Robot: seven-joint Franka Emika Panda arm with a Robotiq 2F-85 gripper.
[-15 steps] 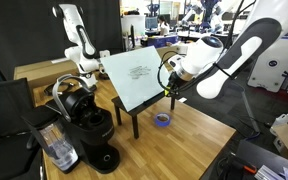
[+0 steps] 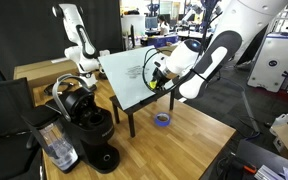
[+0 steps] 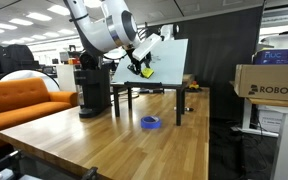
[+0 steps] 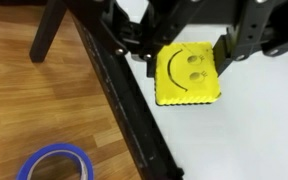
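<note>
In the wrist view a yellow sponge (image 4: pixel 187 74) with a drawn smiley face sits between the fingers of my gripper, which is shut on it. The same sponge (image 3: pixel 147 72) shows in exterior view 2, below my gripper (image 3: pixel 142 62) and in front of a tilted whiteboard (image 3: pixel 169 55). Exterior view 1 has the whiteboard (image 2: pixel 127 66) with dark marks on its surface, and the sponge (image 2: pixel 152 85) close to its right side. Whether the sponge touches the board, I cannot tell.
Blue tape (image 2: pixel 162 119) lies on the wooden table in front of the board's dark stand (image 3: pixel 179 104). A black coffee machine (image 2: pixel 89 120) stands to the left in exterior view 1. Bare table (image 2: pixel 174 150) stretches across the front.
My gripper has travelled left in exterior view 1, carrying the sponge from beside the board's right edge to in front of its surface. Board and tape keep their places.
</note>
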